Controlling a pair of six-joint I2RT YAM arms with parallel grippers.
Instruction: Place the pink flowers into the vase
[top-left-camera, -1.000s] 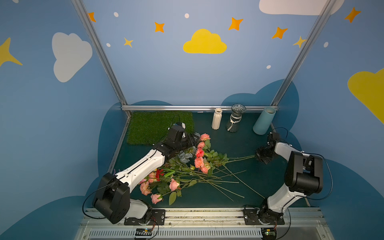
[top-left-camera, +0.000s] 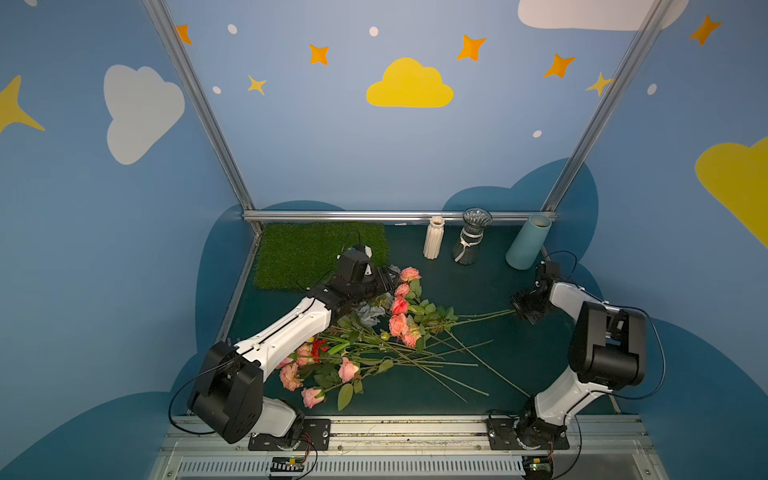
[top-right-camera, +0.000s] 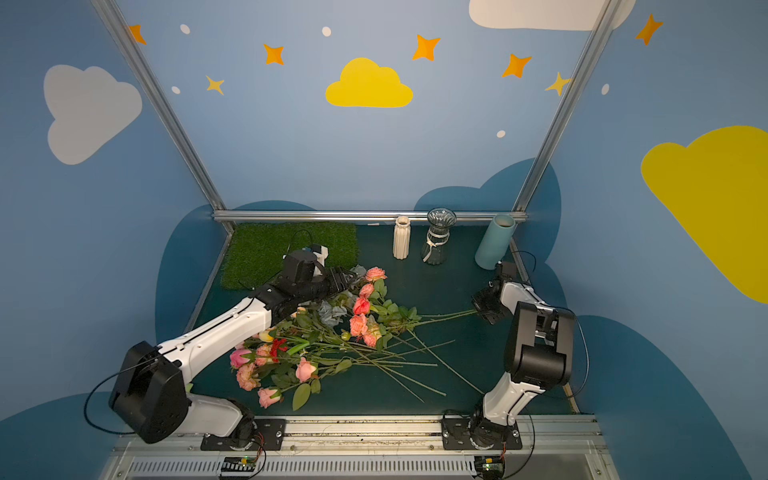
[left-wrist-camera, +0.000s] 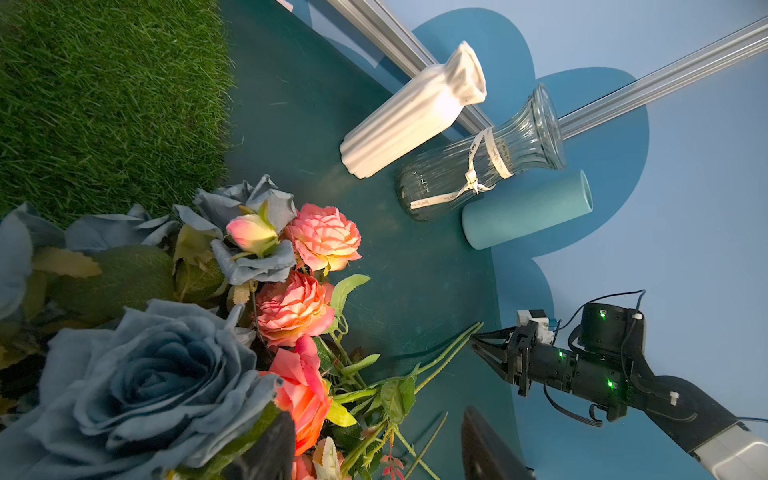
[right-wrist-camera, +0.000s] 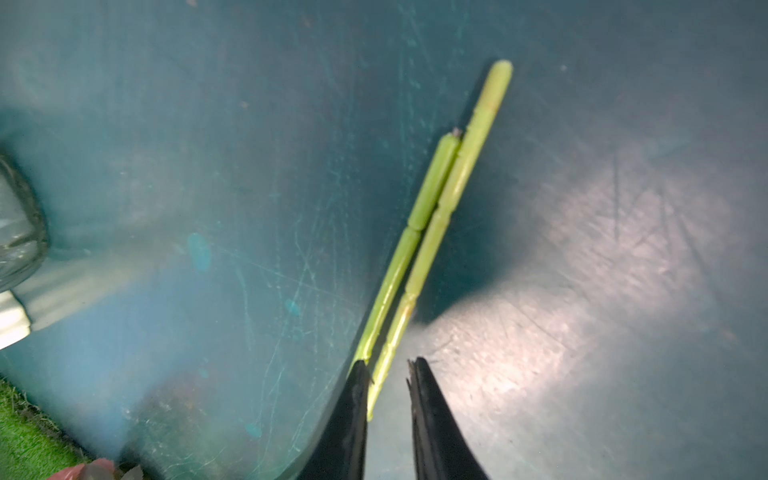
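Observation:
Pink flowers (top-left-camera: 398, 324) lie on the dark green table, their stems (top-right-camera: 448, 317) running right toward my right gripper (top-left-camera: 518, 304). In the right wrist view, two stem ends (right-wrist-camera: 436, 208) reach out past the fingertips of my right gripper; its fingers are a little apart, and one stem passes by the left finger's inner side. My left gripper stands open above the blooms, a coral flower (left-wrist-camera: 300, 392) by one finger. The white vase (top-left-camera: 433, 237), the glass vase (top-left-camera: 465, 249) and the blue vase (top-left-camera: 528, 242) stand upright at the back.
Blue-grey flowers (left-wrist-camera: 152, 376) crowd under the left gripper. More roses (top-left-camera: 348, 369) and loose stems (top-left-camera: 444, 374) lie near the front. A grass mat (top-left-camera: 304, 252) covers the back left. Bare table (top-left-camera: 456, 288) shows between blooms and vases.
The right gripper has shifted very slightly toward the back. The left arm's lower joint has moved a trace; the flowers and vases look unmoved.

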